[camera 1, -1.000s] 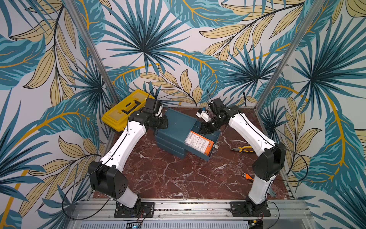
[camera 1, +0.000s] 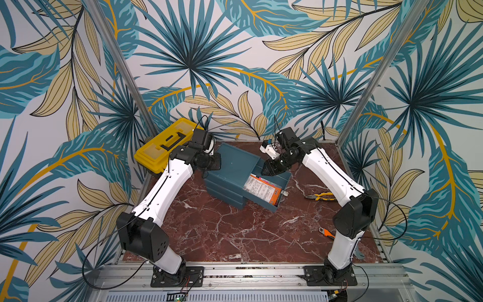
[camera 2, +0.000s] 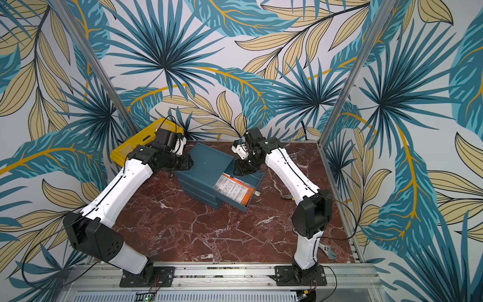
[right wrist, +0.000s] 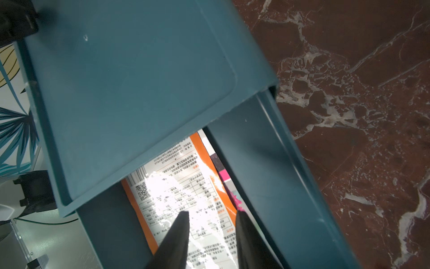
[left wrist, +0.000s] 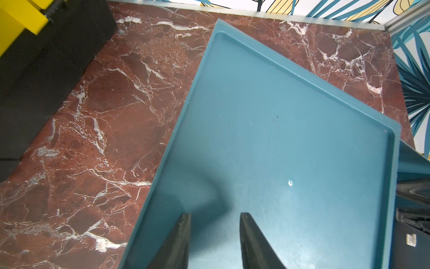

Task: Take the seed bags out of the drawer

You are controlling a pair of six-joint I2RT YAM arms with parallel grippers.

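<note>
A teal cabinet (camera 1: pixel 231 166) stands mid-table, its top drawer (camera 1: pixel 275 205) pulled out toward the front right. Inside lies a white-and-orange seed bag (right wrist: pixel 179 188), partly under the cabinet top, with another pink-marked bag edge (right wrist: pixel 226 179) beside it. My right gripper is over the drawer and bag, fingers apart with nothing clearly between them. My left gripper is over the cabinet's top left portion, fingers apart and empty.
A yellow toolbox (camera 1: pixel 156 151) sits at the back left. Pliers (camera 1: pixel 319 196) and an orange-handled tool (camera 1: pixel 326 233) lie on the right. The marble table (camera 1: pixel 281 236) is clear at the front.
My right gripper has shifted slightly up and right over the drawer since a second ago. The left arm looks almost still.
</note>
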